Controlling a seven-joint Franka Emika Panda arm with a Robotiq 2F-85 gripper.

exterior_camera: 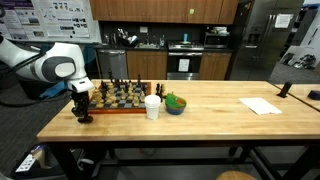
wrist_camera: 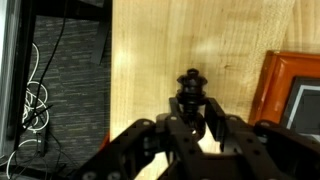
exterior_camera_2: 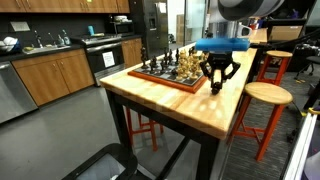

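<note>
A black chess piece (wrist_camera: 192,84) stands out between the fingertips in the wrist view, and my gripper is shut on it. Bare wood lies around the piece, in the strip between the table edge and the chessboard. In exterior view 1 the gripper (exterior_camera: 81,113) is low over the table's left end, beside the board. Dark and light pieces crowd the chessboard (exterior_camera_2: 180,84), which has a red-brown border. From exterior view 2 the gripper (exterior_camera_2: 215,86) sits near the table's edge. Whether the piece's base touches the wood, I cannot tell.
A white cup (exterior_camera: 152,107) and a bowl (exterior_camera: 175,106) with green and orange things stand right of the board. Farther right, white paper (exterior_camera: 261,105) lies on otherwise mostly clear table. Stools (exterior_camera_2: 268,95) stand beside the table.
</note>
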